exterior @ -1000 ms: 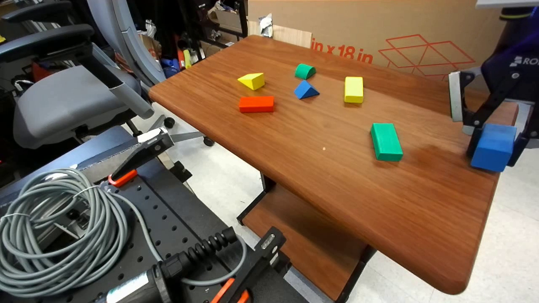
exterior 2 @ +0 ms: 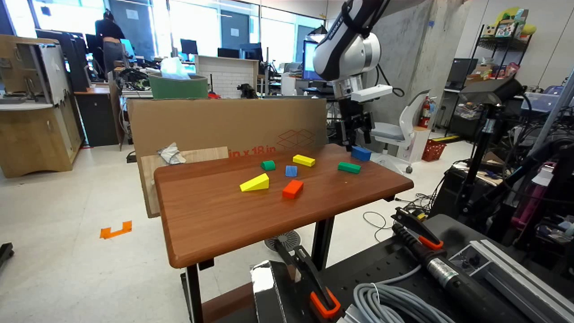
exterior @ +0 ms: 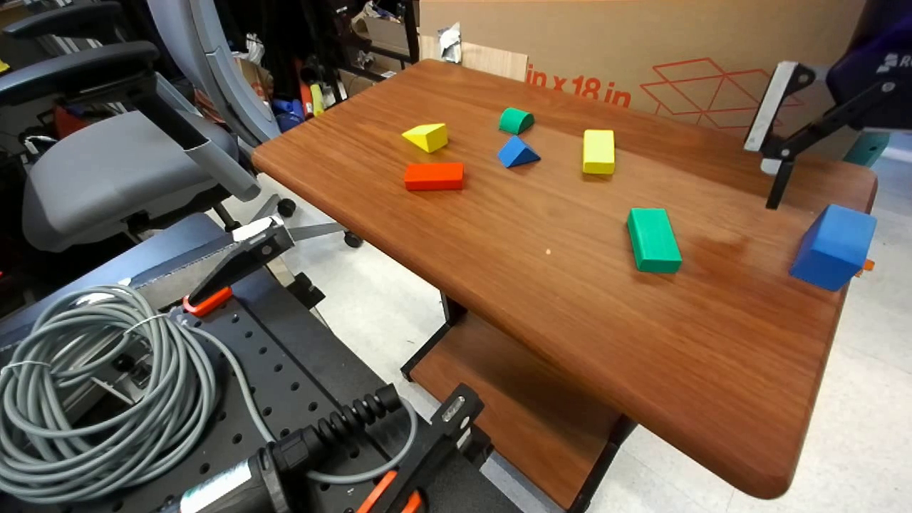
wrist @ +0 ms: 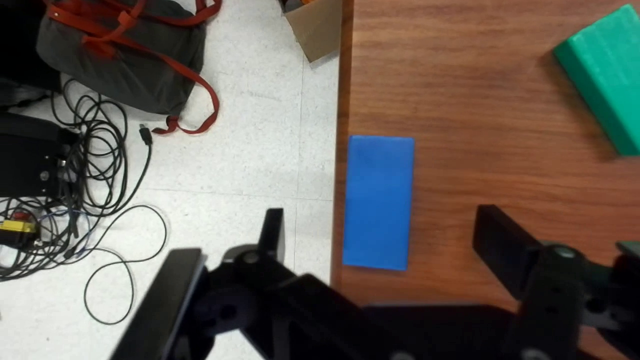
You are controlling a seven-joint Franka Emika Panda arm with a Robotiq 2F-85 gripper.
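A blue rectangular block (wrist: 379,204) lies by the edge of the wooden table, its length roughly along that edge in the wrist view. My gripper is open, with its two fingers well apart and the block seen in the gap between them. Exterior view 1 shows one dark finger (exterior: 779,184) raised clear of the tabletop, behind the blue block (exterior: 833,246); the other finger is out of sight there. From exterior view 2 the gripper (exterior 2: 355,137) hangs just above the blue block (exterior 2: 361,154). Nothing is held.
A green block (exterior: 655,241) lies nearest the blue one. Farther along are a yellow block (exterior: 598,152), a blue triangle (exterior: 518,152), a green half-round (exterior: 516,120), a yellow wedge (exterior: 427,137) and a red block (exterior: 434,176). The table's front is bare.
A second ago the fingers were down around the blue block; now the gripper is higher and off it. The block remains by the edge, looking slightly turned. Other blocks stay put.
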